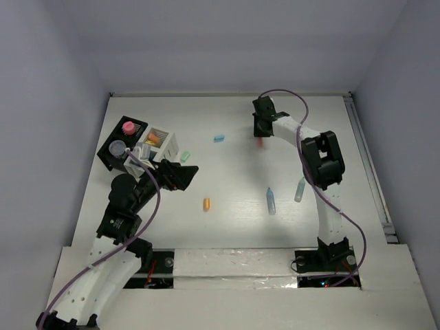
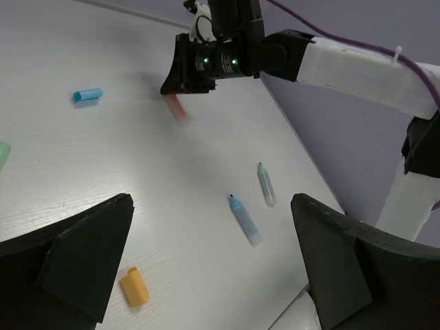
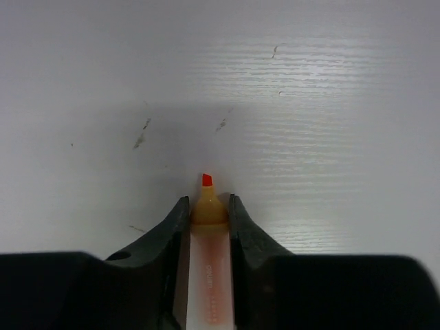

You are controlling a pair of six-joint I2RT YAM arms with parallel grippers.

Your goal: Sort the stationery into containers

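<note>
A red marker with an orange collar [image 3: 208, 254] lies between the fingers of my right gripper, tip pointing away. Both fingers run close along its sides; whether they press on it, I cannot tell. From above, only its reddish end [image 1: 260, 143] shows below that gripper. My left gripper stands open and empty, over the table beside the containers. A short orange cap [image 1: 206, 204], a blue marker [image 1: 271, 201], a pale green one [image 1: 300, 190], a short blue piece [image 1: 218, 138] and a green piece [image 1: 185, 156] lie loose on the table.
At the far left a black container [image 1: 104, 152] holds round items, one with a pink top. Beside it, a white container [image 1: 171, 148] has orange and other items inside, partly behind the left arm. The table's middle has a few loose items scattered about it.
</note>
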